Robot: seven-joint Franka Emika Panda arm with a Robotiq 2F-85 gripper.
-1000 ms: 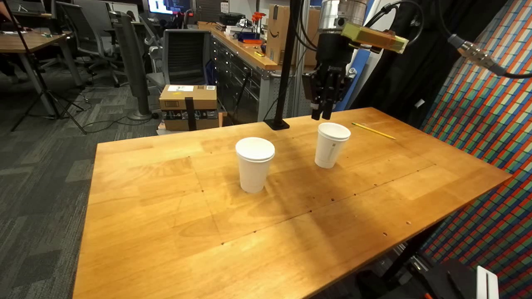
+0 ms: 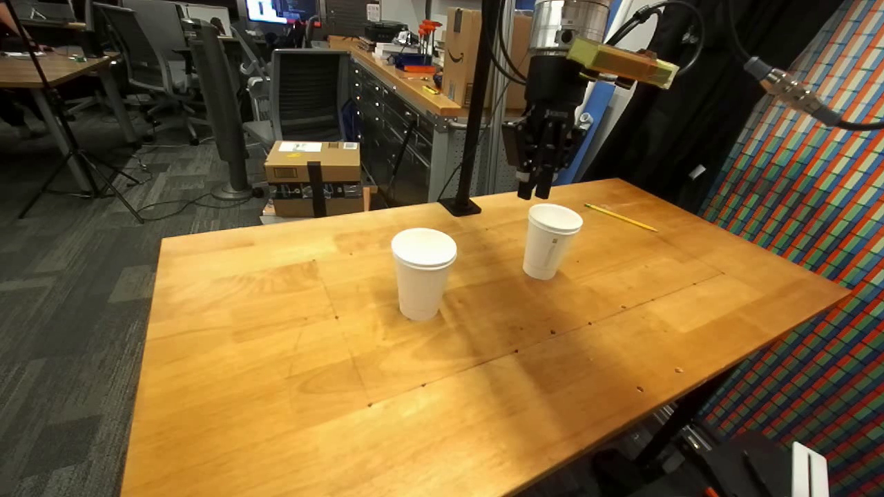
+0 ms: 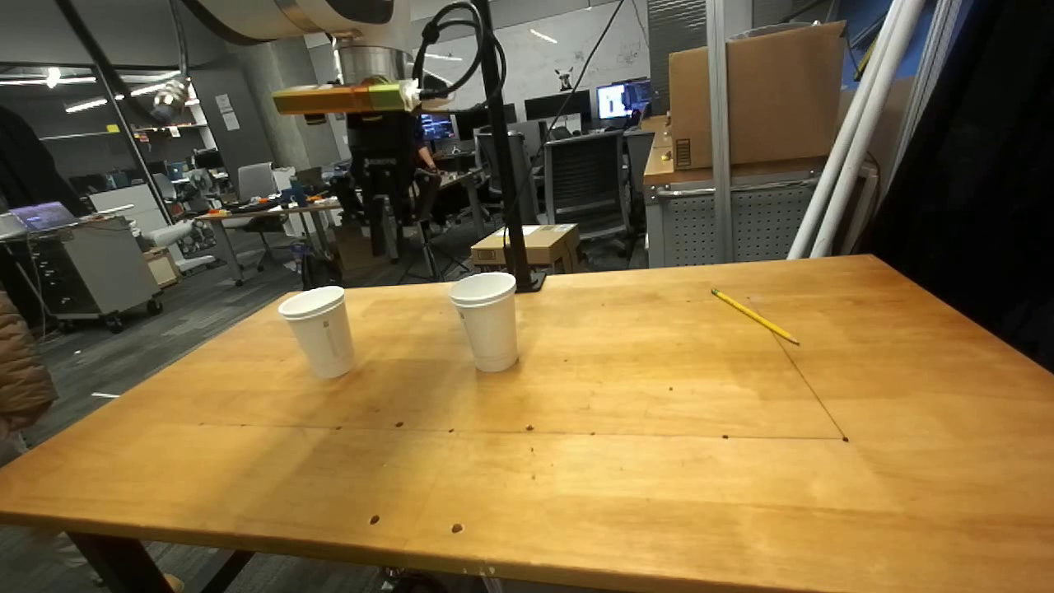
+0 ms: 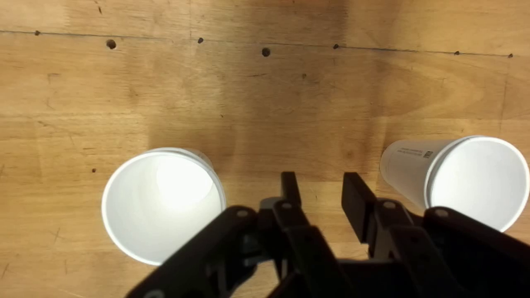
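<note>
Two white paper cups stand upright and apart on the wooden table. In exterior view 1, the left cup (image 2: 423, 277) is nearer the table's middle, and the right cup (image 2: 547, 244) is farther back. The same pair shows in exterior view 2 as a left cup (image 3: 323, 336) and a right cup (image 3: 489, 331). My gripper (image 2: 534, 186) points downward above the table, touching neither. From the wrist, one cup (image 4: 161, 208) lies left of my gripper and the other cup (image 4: 412, 169) right. The fingers (image 4: 358, 203) are open, with bare wood seen between them.
A yellow pencil (image 3: 756, 316) lies on the table (image 3: 632, 474), away from the cups. A black post (image 2: 474, 124) stands at the table's back edge. Much of the table's front is clear.
</note>
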